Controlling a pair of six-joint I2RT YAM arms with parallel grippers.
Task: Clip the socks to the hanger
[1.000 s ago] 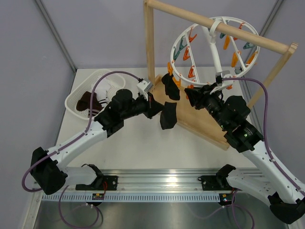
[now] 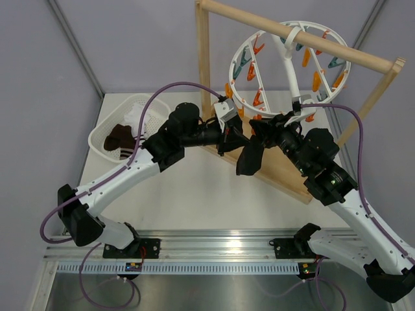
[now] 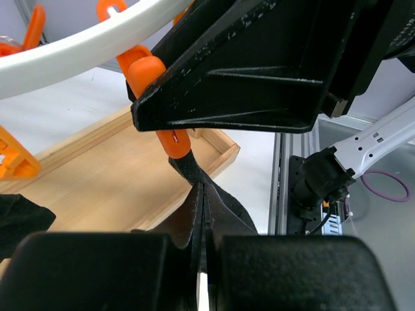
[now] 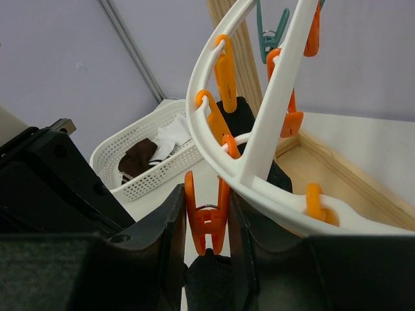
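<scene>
The round white hanger (image 2: 294,91) with coloured clips hangs on a wooden frame (image 2: 288,34). My left gripper (image 2: 237,136) is shut on a black sock (image 2: 249,162), held just beside my right gripper (image 2: 259,133) under the hanger's rim. In the right wrist view my right gripper is shut on an orange clip (image 4: 219,210), with the held sock (image 4: 206,282) just below it. Another black sock (image 4: 237,116) hangs at the rim behind, partly hidden.
A white basket (image 2: 104,133) with brown (image 2: 120,136) and white socks stands at the left. The wooden base (image 3: 117,175) lies below the hanger; the table in front of it is clear.
My left gripper has moved right and up with the sock, which now hangs beside my right gripper. The right arm has barely moved.
</scene>
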